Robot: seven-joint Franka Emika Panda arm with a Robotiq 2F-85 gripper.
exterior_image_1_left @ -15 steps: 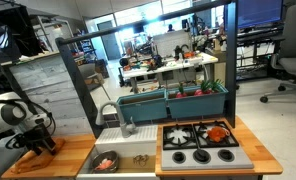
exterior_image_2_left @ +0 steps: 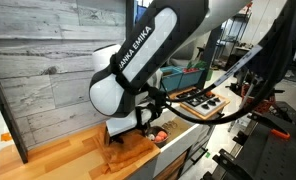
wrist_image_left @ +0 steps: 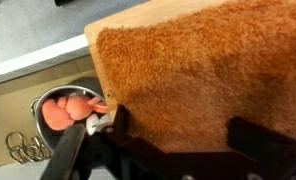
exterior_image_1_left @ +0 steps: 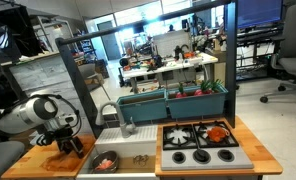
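An orange-brown towel (wrist_image_left: 193,75) lies on the wooden counter, spread beneath my gripper. In the wrist view the dark fingers (wrist_image_left: 250,138) stand wide apart at the bottom, with the towel's surface showing between them. The same towel (exterior_image_2_left: 128,152) shows a raised, folded edge below the arm in the second exterior view. My gripper (exterior_image_1_left: 70,145) is low over the right part of the towel (exterior_image_1_left: 50,160) in the first exterior view. Whether the fingertips touch the cloth I cannot tell.
A metal pot (wrist_image_left: 54,112) with red and pink items sits in the sink beside the counter. Metal rings (wrist_image_left: 28,148) lie near the pot. A stove (exterior_image_1_left: 200,142) with an orange-red item (exterior_image_1_left: 218,133) is farther right. Bare counter (exterior_image_2_left: 63,160) shows left of the towel.
My arm has moved right along the counter toward the sink. The towel now reaches farther right, nearer the sink edge, than a second ago.
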